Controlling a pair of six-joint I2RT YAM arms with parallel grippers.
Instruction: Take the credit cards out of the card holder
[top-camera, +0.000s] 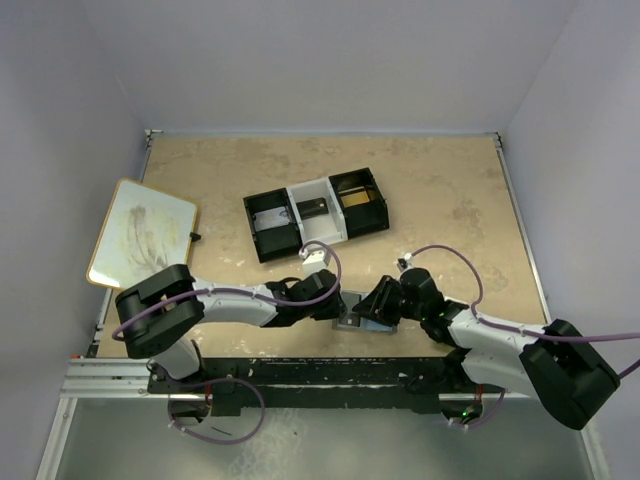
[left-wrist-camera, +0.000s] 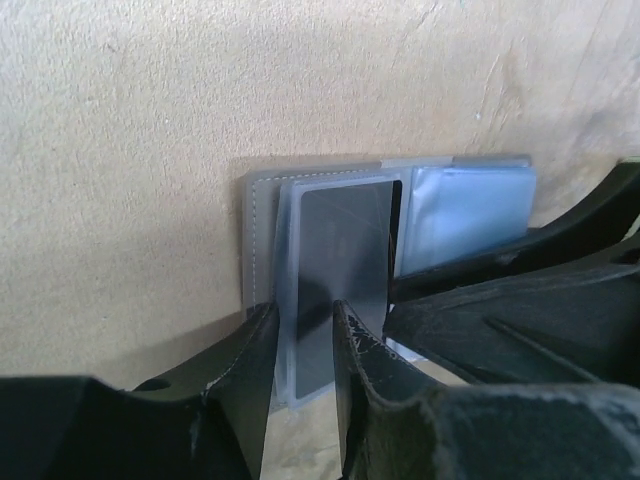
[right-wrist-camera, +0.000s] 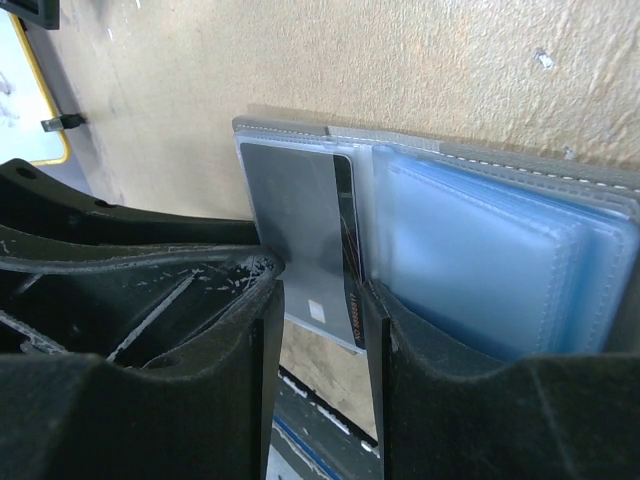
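The card holder lies flat and spread at the table's front, its clear sleeve (left-wrist-camera: 284, 300) holding a dark grey card (left-wrist-camera: 345, 240). Blue pockets (right-wrist-camera: 480, 240) make up its right part. At the sleeve's left edge my left gripper is open, one fingertip on either side of that edge. My right gripper is partly open over the card's right part, where a black strip (right-wrist-camera: 348, 240) shows. Its fingertips reach down near the sleeve's opening; whether they touch the card cannot be told. In the top view both grippers partly cover the holder (top-camera: 351, 302).
Behind the holder stands a three-part organiser (top-camera: 335, 226) with black outer bins and a white middle one, with items inside. A whiteboard (top-camera: 142, 235) lies at the left. The table's right back is bare.
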